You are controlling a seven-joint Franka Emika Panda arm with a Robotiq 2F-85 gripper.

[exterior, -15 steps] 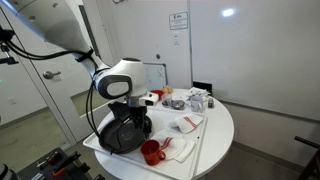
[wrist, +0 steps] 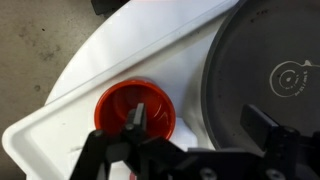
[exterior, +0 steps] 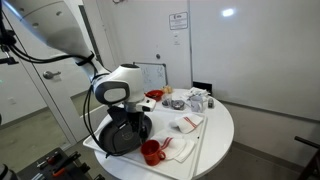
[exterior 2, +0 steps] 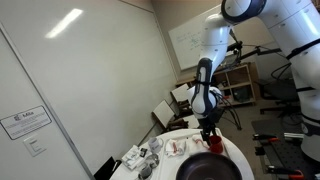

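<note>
A red mug [wrist: 125, 95] stands at the left in the wrist view, its inside seen from above. To its right lies a large dark round pan [wrist: 285, 75], cut off by the frame edge. My gripper is open above them, one finger over the mug's opening and the other over the pan; nothing shows between its fingers. In the first exterior view the gripper [exterior: 140, 107] hangs over the pan [exterior: 118, 136], behind the mug [exterior: 152, 152]. The second exterior view has the mug [exterior 2: 235, 147] beyond the pan [exterior 2: 207, 167].
A white tray [exterior: 172, 172] holds the pan and mug on a white round table [exterior: 222, 130]. Cloths with red stripes [exterior: 180, 149] lie right of the mug. Several small metal and glass containers [exterior: 197, 103] and a red bowl [exterior: 154, 74] stand farther back.
The arm has come down slightly and a little to the right over the last second. Mug, pan and cloths have stayed where they were.
</note>
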